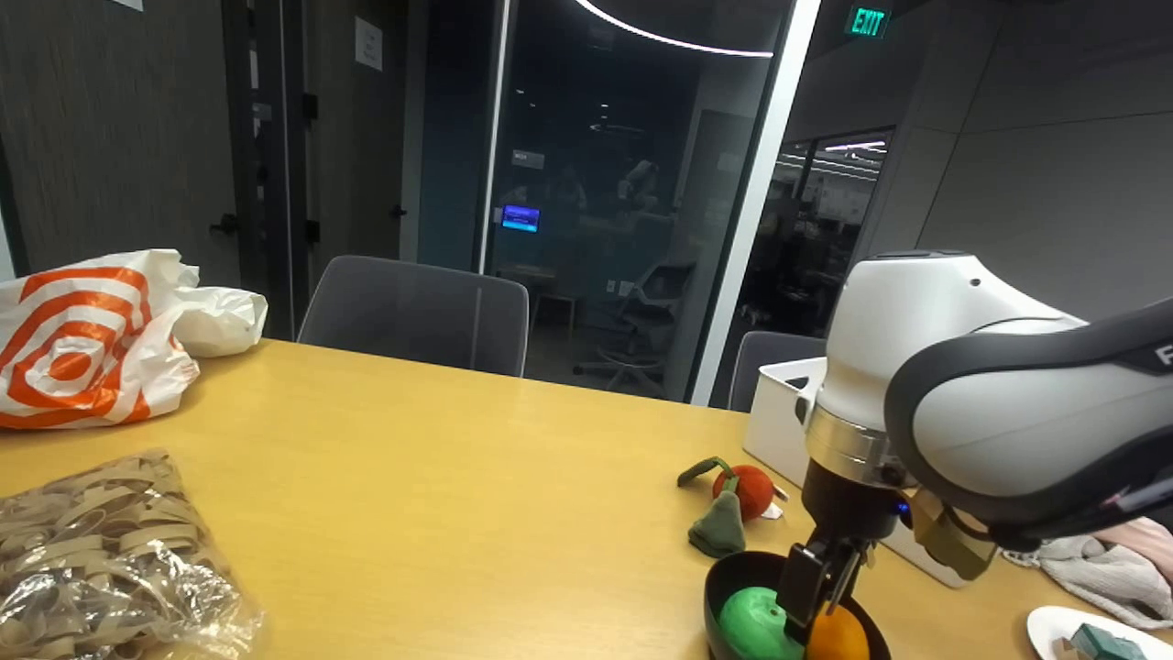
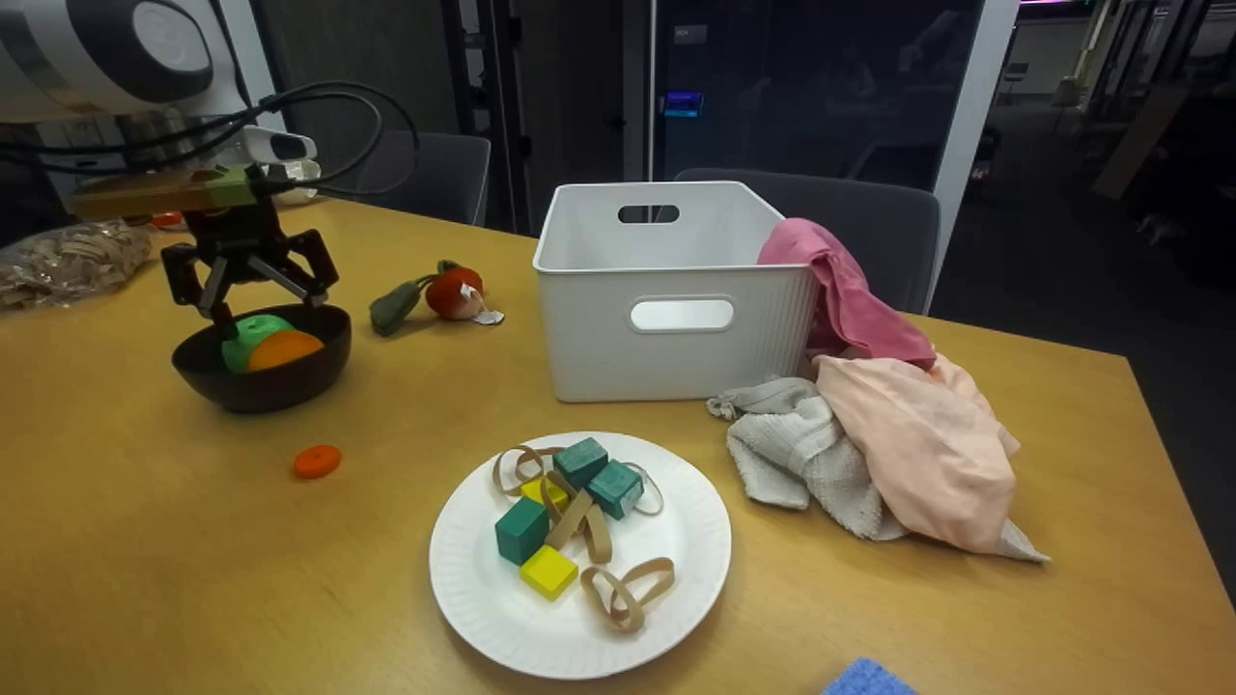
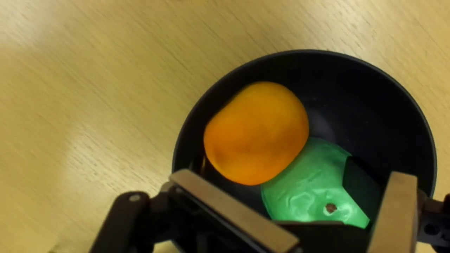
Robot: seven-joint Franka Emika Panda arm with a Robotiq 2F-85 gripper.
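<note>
A black bowl (image 2: 261, 390) on the wooden table holds a smooth orange fruit (image 3: 256, 133) and a shiny green fruit (image 3: 310, 185) with a small brown stem spot, lying against each other. My gripper is directly over the bowl, its fingers apart on either side of the green fruit's near part. One black finger reaches down at the green fruit; contact cannot be told. Nothing is held. From the side, the gripper (image 2: 266, 295) sits low at the bowl's rim.
Behind the bowl lie a red vegetable (image 2: 453, 291) and a green one (image 2: 396, 308). An orange disc (image 2: 316, 461) is in front. To the right are a white bin (image 2: 672, 336), cloths (image 2: 915, 446) and a plate (image 2: 469, 602) of blocks and bands. Open table lies left of the bowl.
</note>
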